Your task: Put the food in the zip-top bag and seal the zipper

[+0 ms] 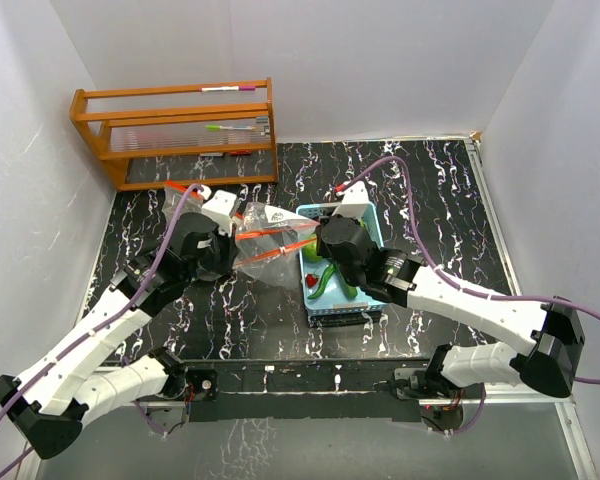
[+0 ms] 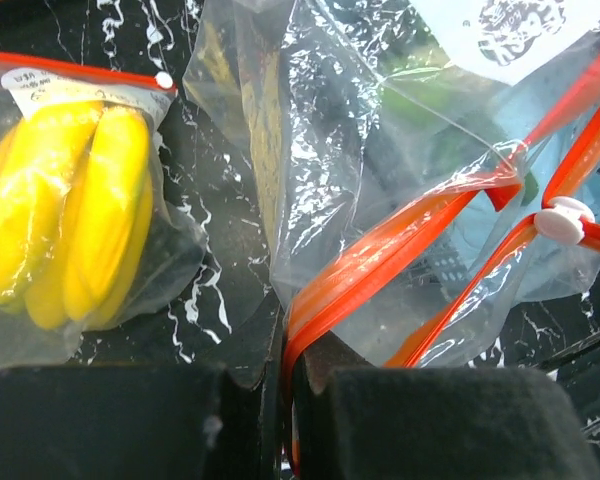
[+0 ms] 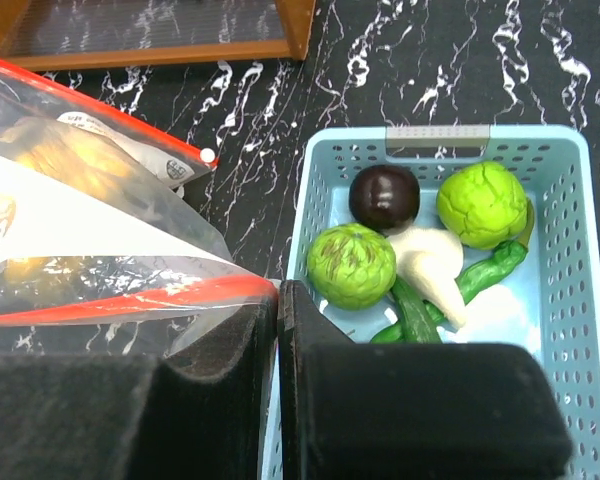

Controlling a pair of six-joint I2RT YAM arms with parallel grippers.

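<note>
A clear bag (image 1: 272, 225) with an orange-red zipper is stretched between my two grippers, its mouth spread apart. My left gripper is shut on one zipper edge of the bag. In the right wrist view my right gripper is shut on the opposite edge of the bag. The white slider (image 2: 565, 220) shows near the end of the zipper in the left wrist view. The blue basket (image 3: 440, 132) holds a dark round vegetable (image 3: 384, 197), green round ones (image 3: 351, 266), a pale one (image 3: 430, 268) and green peppers (image 3: 495, 268).
Another zip bag with bananas (image 2: 70, 220) lies on the dark marbled table to the left. At the back left stands a wooden rack (image 1: 180, 135) with pens. To the right of the basket the table (image 1: 445, 220) is clear.
</note>
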